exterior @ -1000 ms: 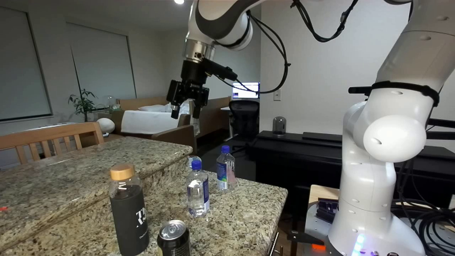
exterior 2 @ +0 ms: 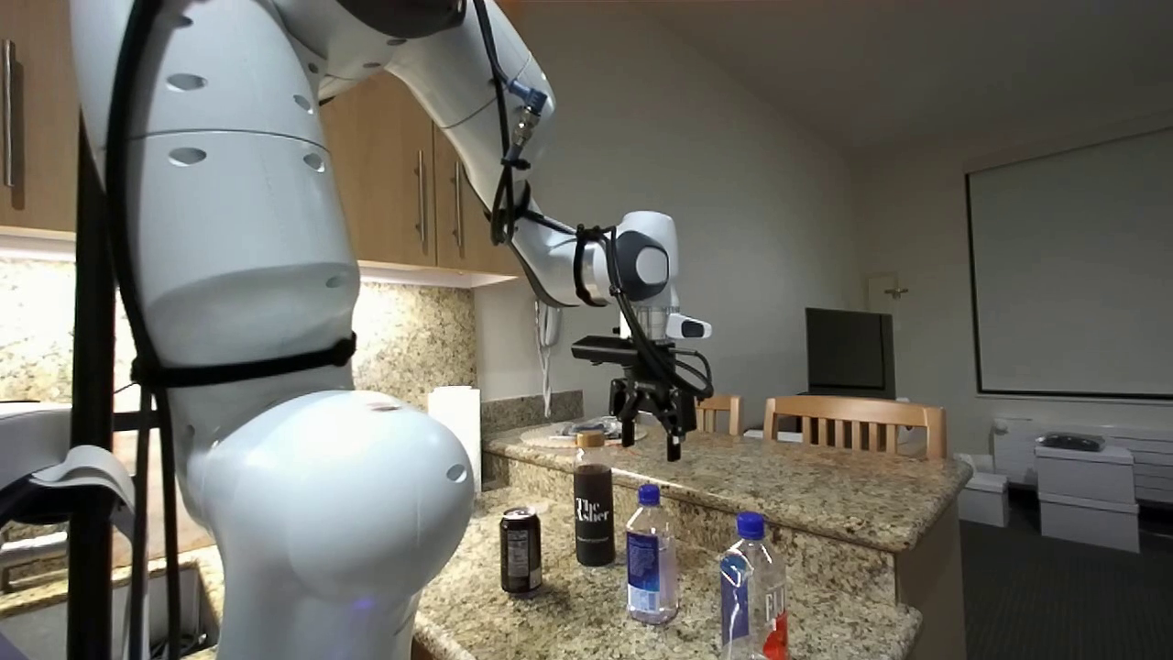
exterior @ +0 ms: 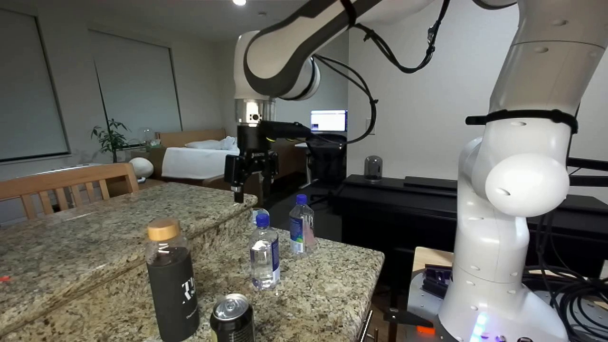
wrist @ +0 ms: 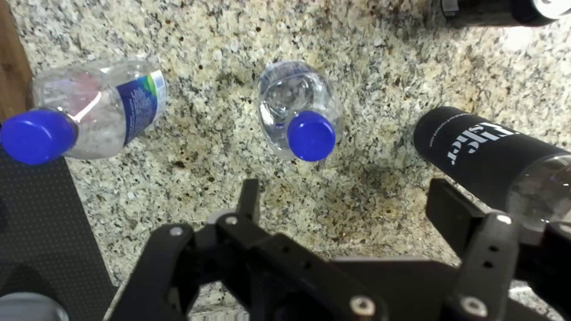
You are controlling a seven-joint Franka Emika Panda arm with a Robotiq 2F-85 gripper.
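My gripper is open and empty, pointing down above the counter. In the wrist view its fingers stand wide apart at the bottom. Beyond the gap between them stands a clear water bottle with a blue cap (wrist: 311,136). A second blue-capped bottle (wrist: 115,109), with a blue and green label, stands at the left near the counter's edge. The dark bottle (exterior: 172,285) with a wooden lid stands beside the raised ledge. Close to it is a black can (exterior: 232,320), cut off at the top right of the wrist view.
The raised granite ledge (exterior 2: 770,484) runs along the back of the lower counter. Wooden chairs (exterior 2: 858,423) stand behind it. Bare counter (wrist: 214,96) separates the two blue-capped bottles.
The arm has come down, bringing my gripper lower and turning it from tilted to nearly vertical. The bottles and the can have not moved.
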